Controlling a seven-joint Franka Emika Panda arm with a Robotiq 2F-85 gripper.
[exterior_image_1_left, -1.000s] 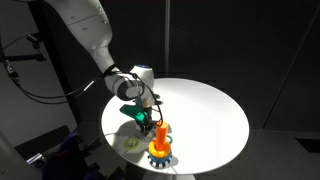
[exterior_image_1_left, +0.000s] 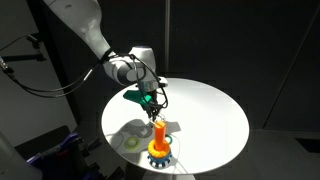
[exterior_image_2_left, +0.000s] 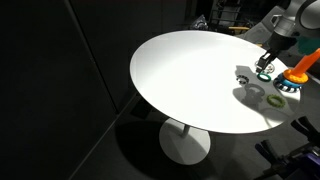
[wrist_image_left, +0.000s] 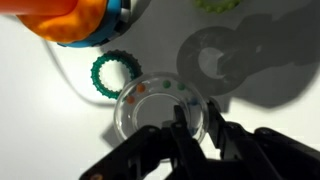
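A clear ring with small coloured beads (wrist_image_left: 122, 107) is held by its rim in my gripper, which is shut on it. In exterior view 1 the gripper (exterior_image_1_left: 153, 107) hangs above the table, just behind an orange post (exterior_image_1_left: 159, 133) on a blue base (exterior_image_1_left: 158, 161). That stacking toy shows at the upper left of the wrist view, its orange part (wrist_image_left: 85, 15) apart from the held ring. Flat on the table lie a teal ring (wrist_image_left: 115, 73), partly beside the clear ring, and an olive-green ring (exterior_image_2_left: 276, 101).
The white round table (exterior_image_2_left: 190, 70) is bare over most of its surface, with wide free room away from the toy. The toy stands near the table's edge. Dark shadows of the gripper and ring fall on the tabletop.
My gripper has risen from near the tabletop and shifted slightly right, toward the post. The toy and the olive-green ring have stayed in place.
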